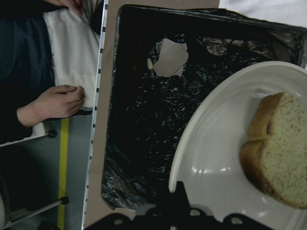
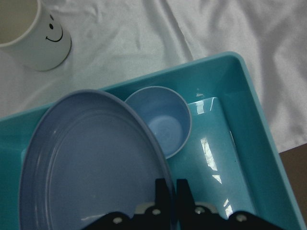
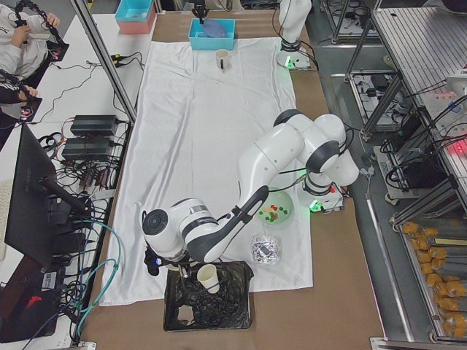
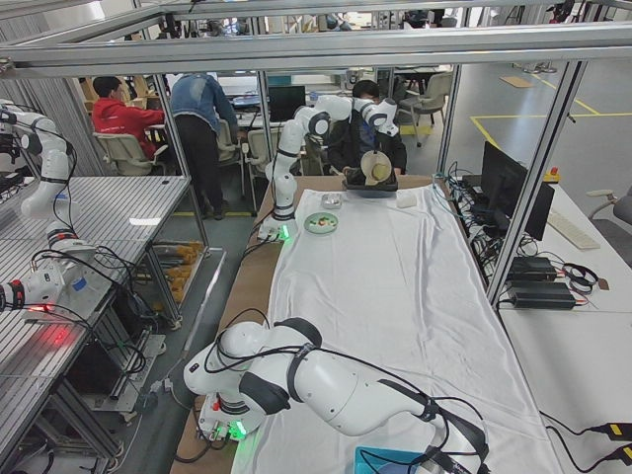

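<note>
In the left wrist view my left gripper is shut on the rim of a white plate point(image 1: 211, 158) with bread point(image 1: 283, 153) on it, over a black-lined bin point(image 1: 139, 110). In the camera right view this plate point(image 4: 377, 170) is tilted. My right gripper is shut on the rim of a blue plate point(image 2: 96, 158) above a teal tub point(image 2: 220, 143), which holds a blue cup point(image 2: 165, 124). A white cup point(image 3: 207, 279) shows at the black bin in the camera left view.
A green plate point(image 3: 276, 208) with small colored pieces and a foil container point(image 3: 265, 249) lie right of the left arm. A smiley mug point(image 2: 43, 43) stands beside the tub. The middle of the white cloth is clear. People sit beyond the bin.
</note>
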